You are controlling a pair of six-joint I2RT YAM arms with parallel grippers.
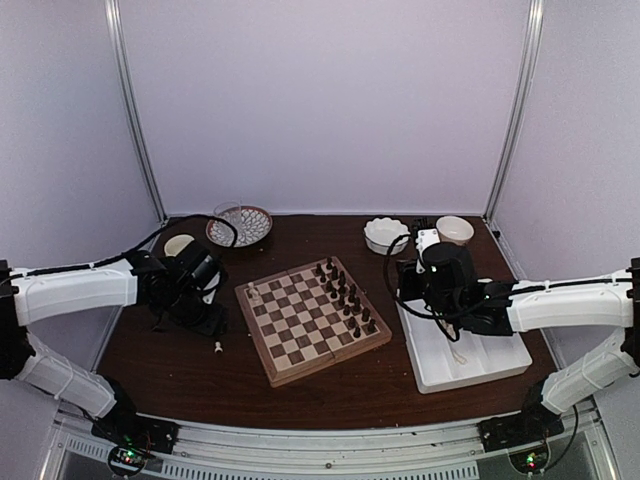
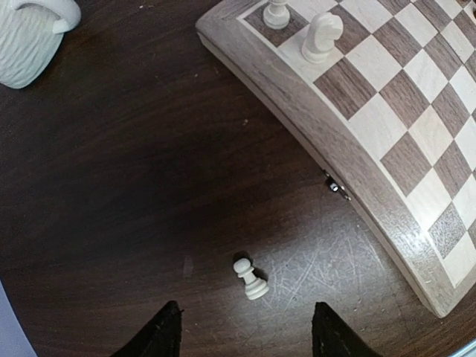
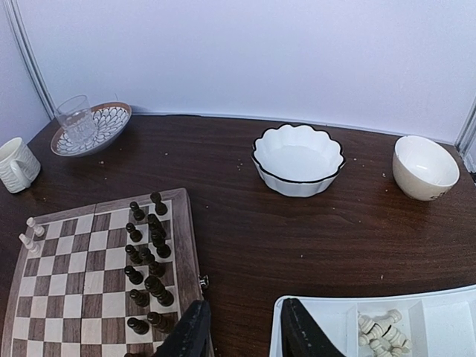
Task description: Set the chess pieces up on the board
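Note:
A white pawn (image 2: 251, 279) lies on its side on the dark table, left of the chessboard (image 1: 280, 376). My left gripper is open, and in the left wrist view the pawn shows between and just beyond its fingertips, untouched. Two white pieces stand at the board's far left corner: a knight (image 2: 322, 37) and a piece cut off by the frame edge (image 2: 276, 13). Dark pieces (image 3: 155, 286) stand in two rows along the right side. Above the table between board and tray, my right gripper is open and empty.
Several white pieces (image 3: 384, 332) lie in one compartment of the white tray (image 1: 440, 380). A mug (image 3: 16, 165), a patterned plate (image 3: 111, 119) with a glass, and two white bowls (image 3: 297, 160) stand at the back. Bare table surrounds the fallen pawn.

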